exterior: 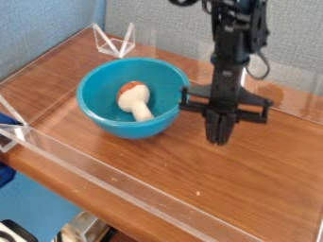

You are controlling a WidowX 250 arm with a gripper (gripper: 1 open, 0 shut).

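A teal bowl (108, 114) sits on the wooden table, left of centre. Inside it lies a toy mushroom (134, 98) with a pale stem and a red-and-white cap. Just right of the bowl, my black gripper (217, 130) hangs low over the table with its fingertips pointing down. It is shut, and nothing shows between its fingers.
The table (252, 189) is bare to the right and in front. Clear plastic edging runs along its back and left side, with clear triangular brackets at the back left and left. A blue object (8, 125) is at the far left edge.
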